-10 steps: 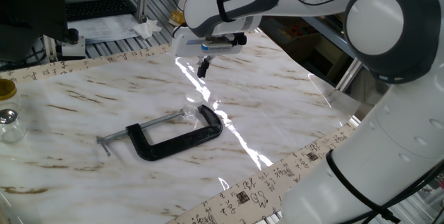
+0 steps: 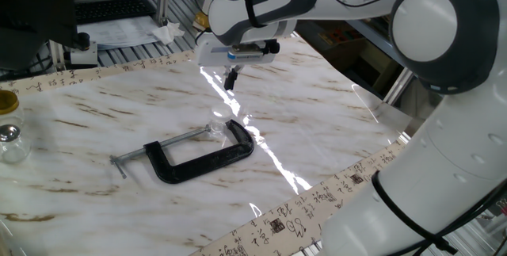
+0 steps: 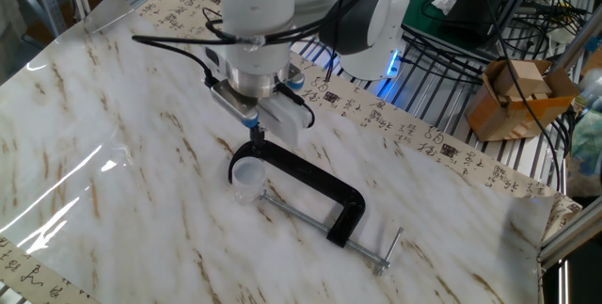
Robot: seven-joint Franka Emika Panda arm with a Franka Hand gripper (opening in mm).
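A black C-clamp (image 2: 207, 166) with a silver screw and T-handle lies flat on the marbled table. Between the screw's end and the frame's far end stands a small clear cup (image 3: 248, 178); in exterior view 1 its transparent outline is faint. My gripper (image 2: 230, 79) hangs above the table, pointing down, beyond the clamp in that view. Its dark fingertips (image 3: 257, 136) look close together, and nothing shows between them. In exterior view 2 they overlap the end of the clamp's frame near the cup, though apart from both by height.
Glass jars (image 2: 12, 139), one with a yellow lid, stand at the left edge in exterior view 1. A cardboard box (image 3: 520, 102) sits on the rack beyond the table edge. Bare tabletop surrounds the clamp on most sides.
My arm and gripper have shifted very slightly to the left in exterior view 1. The clamp and cup stay where they were.
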